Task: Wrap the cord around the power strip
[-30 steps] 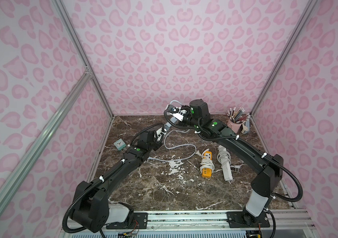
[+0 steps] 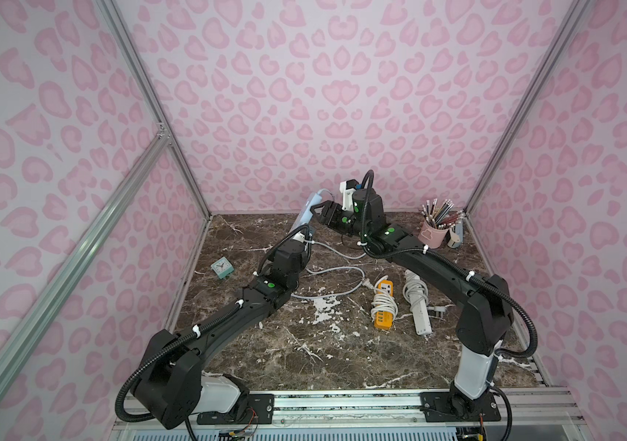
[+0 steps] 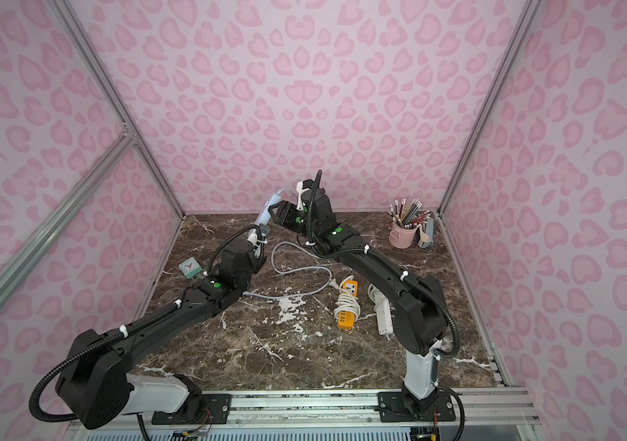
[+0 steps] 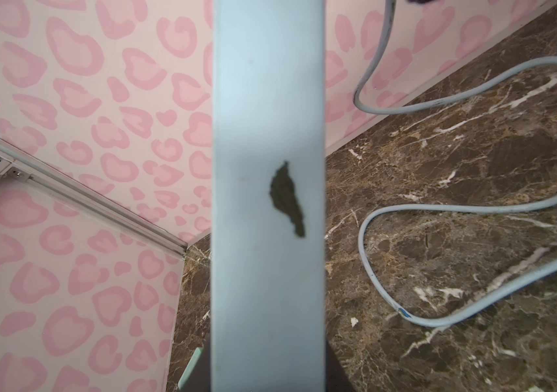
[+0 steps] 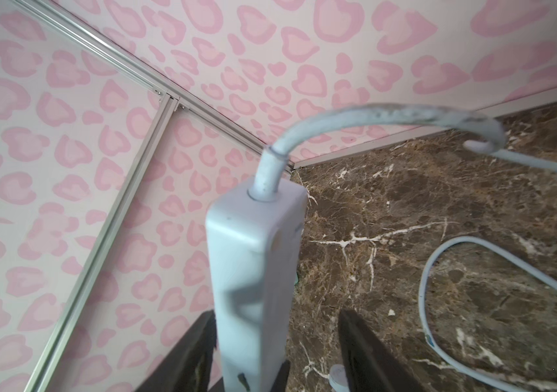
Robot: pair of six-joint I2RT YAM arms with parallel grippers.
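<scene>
A pale blue-white power strip (image 2: 307,211) is held up above the back of the table, my left gripper (image 2: 300,233) shut on its lower part. In the left wrist view the strip (image 4: 268,196) fills the middle and hides the fingers. Its cord (image 5: 383,116) leaves the upper end, arches over, and drops to the table, where it lies in loose curves (image 4: 448,210). Beside the strip's upper end, my right gripper stands open. In the right wrist view the strip (image 5: 252,281) shows beyond the fingers (image 5: 193,356), and no cord lies between them.
An orange strip (image 2: 383,319) and a white strip (image 2: 421,319), both with wrapped cords, lie right of centre under the right arm. A pink pen cup (image 2: 432,235) stands at the back right, a teal clock (image 2: 221,266) at the left. The front middle is clear.
The strip has turned more upright in my left gripper. My right gripper has rotated and shifted slightly at the strip's upper end.
</scene>
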